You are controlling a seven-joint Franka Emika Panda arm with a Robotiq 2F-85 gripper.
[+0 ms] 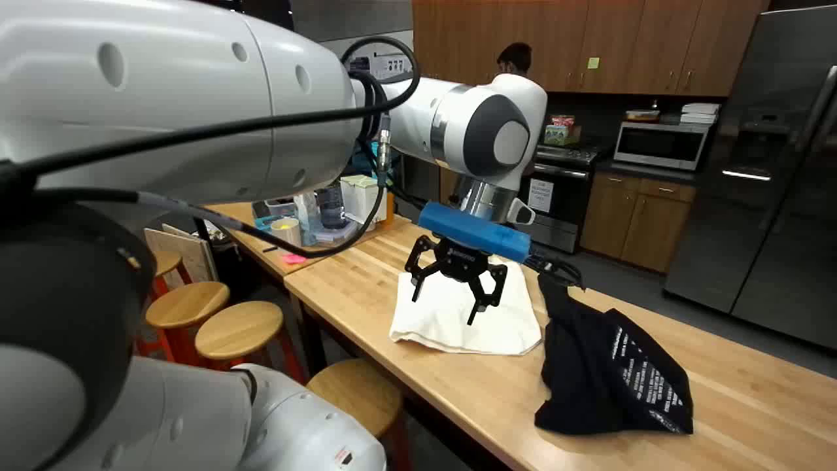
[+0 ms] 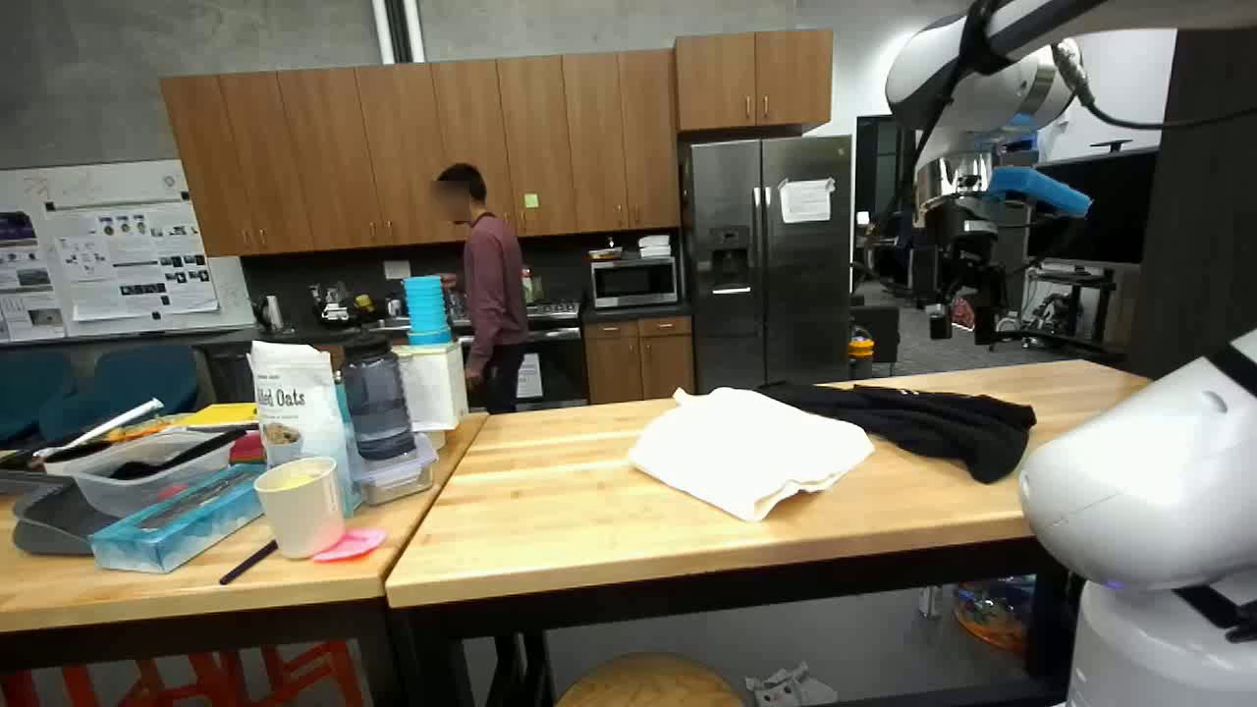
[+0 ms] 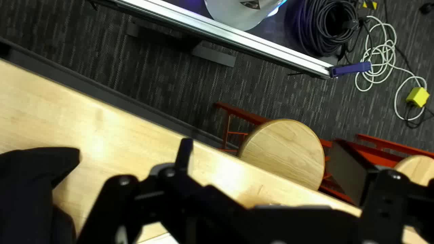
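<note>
My gripper (image 1: 443, 307) is open, its two fingers spread wide with nothing between them. In exterior view 2 the gripper (image 2: 962, 330) hangs well above the table on the right. A white cloth (image 2: 754, 448) lies roughly folded flat on the wooden table. Beside it is a black garment (image 1: 612, 365) with white print, bunched along one side. In the wrist view, part of the black garment (image 3: 32, 183) shows at the lower left, and only a sliver of white cloth appears at the bottom edge.
The wooden table (image 2: 530, 536) is bare left of the white cloth. An adjoining table carries an oats bag (image 2: 300, 412), a cup (image 2: 300, 507) and containers. Stools (image 3: 284, 154) stand along the table's edge. A person (image 2: 495, 283) is by the kitchen counter.
</note>
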